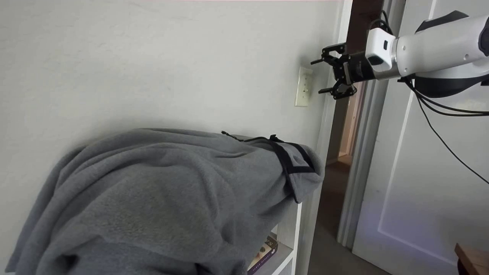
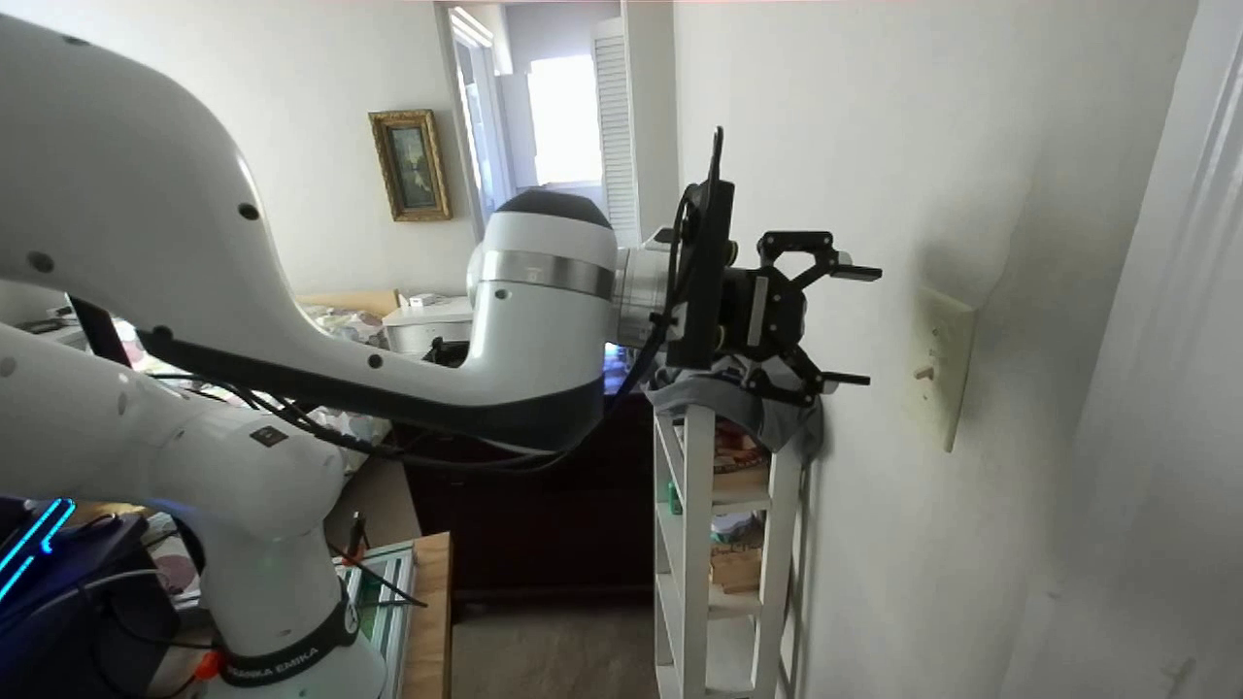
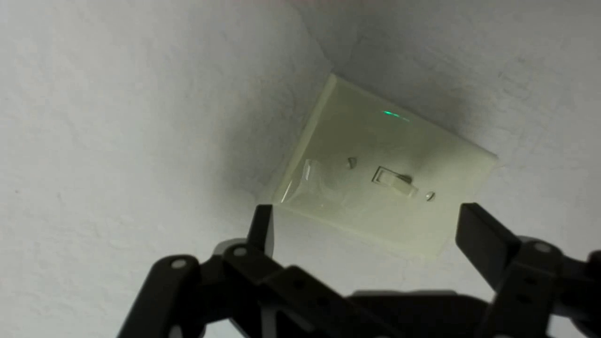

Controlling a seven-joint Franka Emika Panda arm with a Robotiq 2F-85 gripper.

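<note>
My gripper stands open in front of the wall, its fingers wide apart with nothing between them. A cream light switch plate is fixed to the wall and fills the middle of the wrist view, tilted there. Its small toggle sticks out between two screws, above the gap between my two fingertips in that view. In exterior view 2 the fingers point toward the switch plate, with a clear gap between them and it.
A grey fleece with black trim drapes over a white shelf against the wall, below and beyond my gripper. A door frame and a white door are close by. Loose cables hang from the arm.
</note>
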